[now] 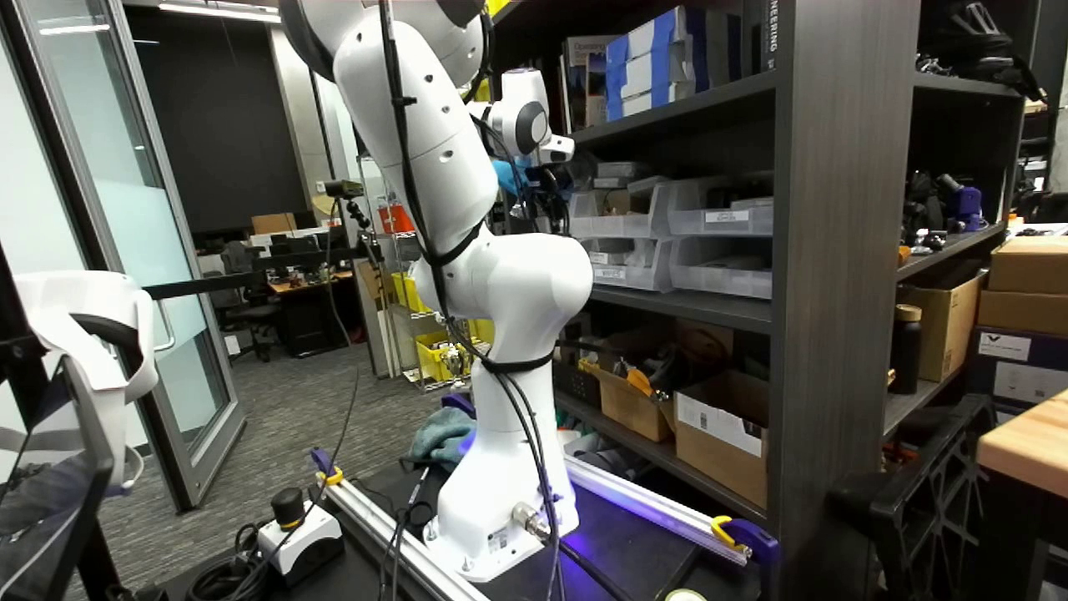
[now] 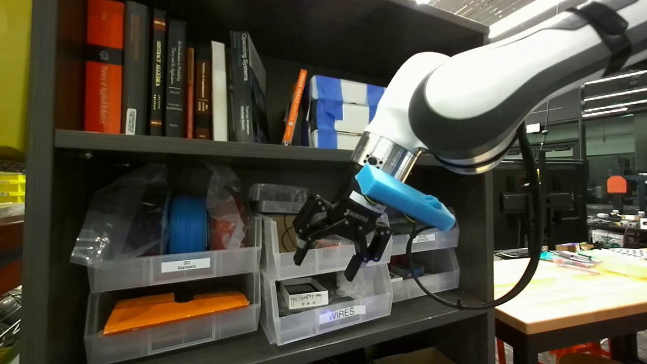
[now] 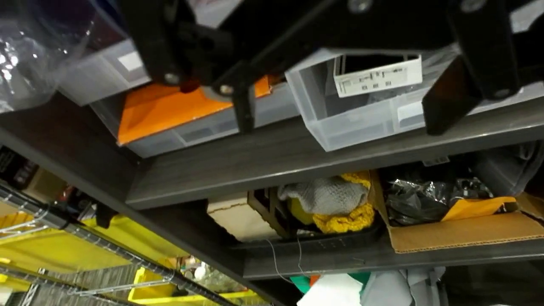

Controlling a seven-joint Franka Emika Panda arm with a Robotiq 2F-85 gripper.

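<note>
My gripper [image 2: 324, 267] hangs open before the shelf, its black fingers spread and nothing between them. In exterior view 2 it overlaps the two middle clear bins, tilted down and to the left. Behind and below it, the bin labelled WIRES [image 2: 341, 313] holds a small white box [image 2: 305, 293] and clear plastic wrap. An orange folder-like item [image 2: 176, 309] lies in the lower left bin. Looking from the wrist, the dark fingers [image 3: 451, 97] cross the top, over the orange item [image 3: 171, 109] and the white box [image 3: 378, 76].
Above the bins runs a shelf board [image 2: 182, 143] with books and blue-white boxes. A 3D filament bin [image 2: 185, 265] with loose plastic bags stands at left. The upright shelf side [image 1: 841, 300] bounds the right. A black cable [image 2: 527, 267] loops below the arm.
</note>
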